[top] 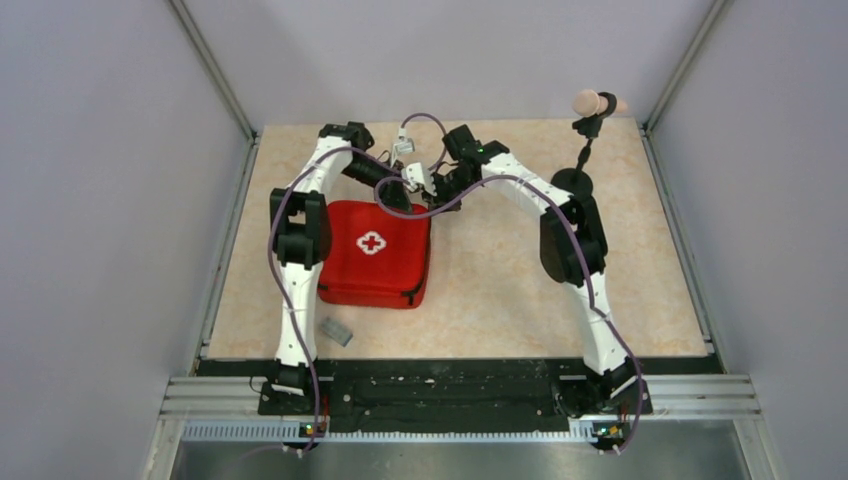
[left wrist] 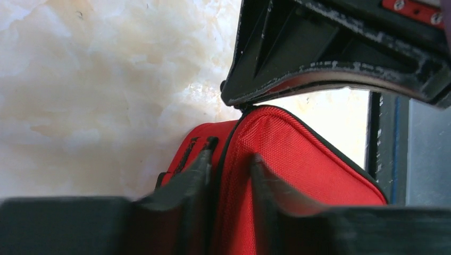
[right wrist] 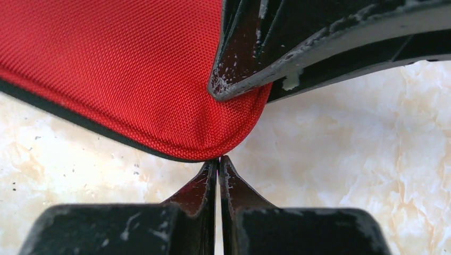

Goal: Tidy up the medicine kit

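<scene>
The red medicine kit (top: 372,268), marked with a white cross, lies closed on the table at left of centre in the top view. My left gripper has its blurred fingers on either side of the kit's rim, with red fabric and black edging between them. At the same far right corner, my right gripper is shut, its tips meeting right at the black piping. Whether a thin tab or zipper pull sits between those tips is hidden. Both arms cover that corner from above.
A small grey block (top: 337,331) rests on the table in front of the kit. At the far right stands a black stand (top: 572,182) with a pinkish round head. Bare tabletop fills the centre and right front.
</scene>
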